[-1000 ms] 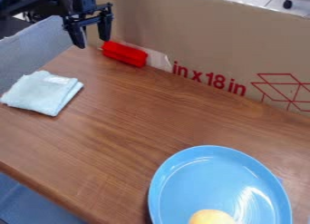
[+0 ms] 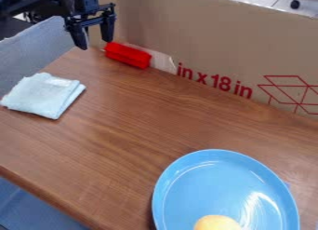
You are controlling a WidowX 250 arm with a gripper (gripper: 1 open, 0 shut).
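Note:
My black gripper [image 2: 93, 33] hangs at the top left over the back of the wooden table, its two fingers spread apart with nothing visible between them. A red block [image 2: 128, 55] lies just right of it against the cardboard wall. A folded pale blue cloth [image 2: 44, 94] rests on the left part of the table. At the front right sits a blue plate [image 2: 187, 187] with a yellowish round object [image 2: 218, 222] on it.
A cardboard wall [image 2: 224, 38] with red printing runs along the back. A grey surface [image 2: 25, 55] borders the table at the left. The middle of the wooden table [image 2: 137, 127] is clear.

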